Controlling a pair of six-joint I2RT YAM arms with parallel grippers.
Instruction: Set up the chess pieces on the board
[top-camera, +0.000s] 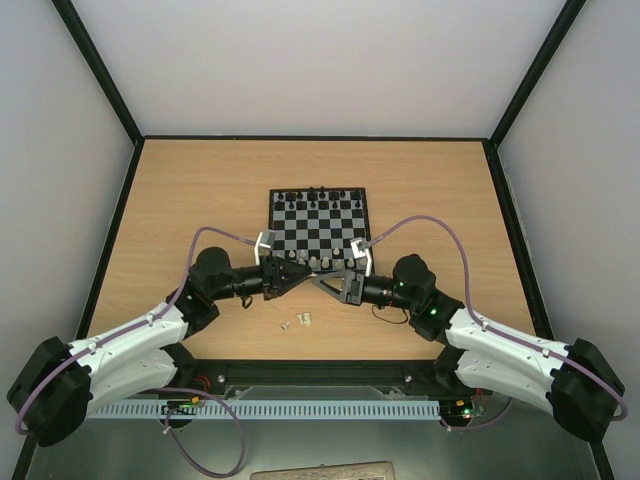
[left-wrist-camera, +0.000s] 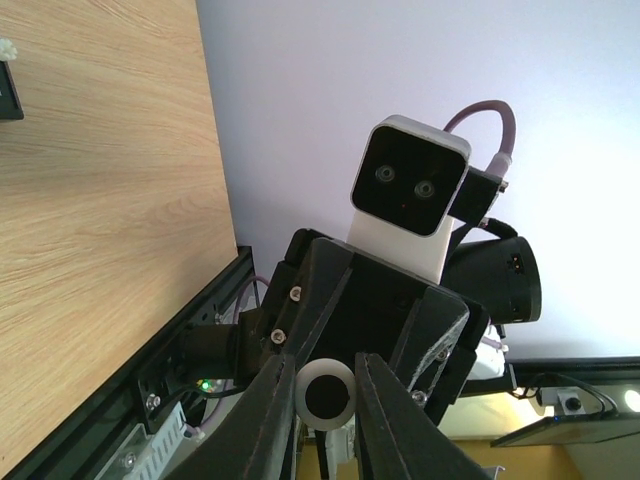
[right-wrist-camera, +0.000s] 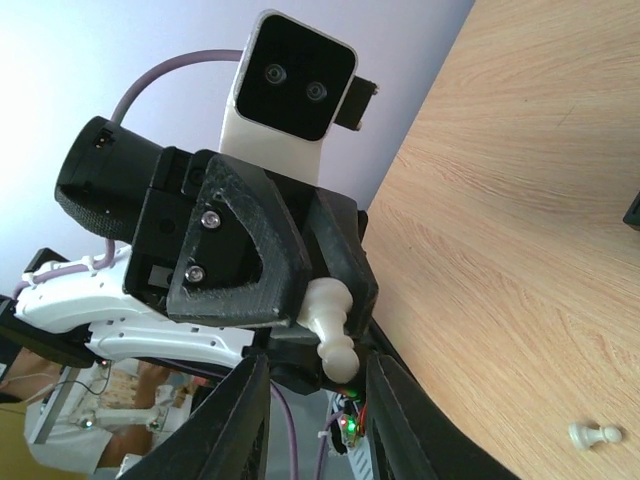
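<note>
A white pawn (right-wrist-camera: 328, 312) is clamped in my left gripper (top-camera: 306, 271), its head sticking out past the fingers. The left wrist view shows its round base end-on between the fingertips. Facing it, my right gripper is open, and the pawn's head appears near its gap in the right wrist view; contact cannot be told. The chessboard (top-camera: 271, 212) lies behind the two hands, with dark pieces along its far side and white pieces along its near side, partly hidden by the arms. Another white pawn (right-wrist-camera: 597, 435) lies on its side on the table.
Several loose white pieces (top-camera: 304, 319) lie on the wooden table (top-camera: 200, 170) in front of the hands. Bare table spreads to both sides of the board. The two hands meet tip to tip, so there is little room between them.
</note>
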